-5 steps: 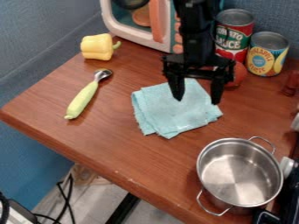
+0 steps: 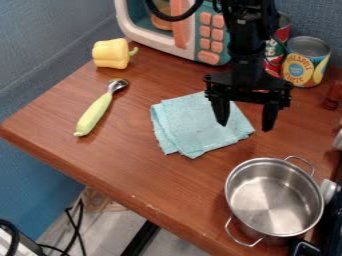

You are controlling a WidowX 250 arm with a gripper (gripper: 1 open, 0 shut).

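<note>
My black gripper is open, its two fingers pointing down over the right end of a folded light-blue cloth. The cloth lies flat on the wooden table. Whether the fingertips touch it cannot be told.
A steel pot stands at the near right. A spoon and a yellow pepper lie at the left. A toy microwave and cans stand at the back. The table's left part is largely clear.
My gripper has moved rightward and a little down, from over the middle of the cloth toward its right side. The cloth looks unchanged.
</note>
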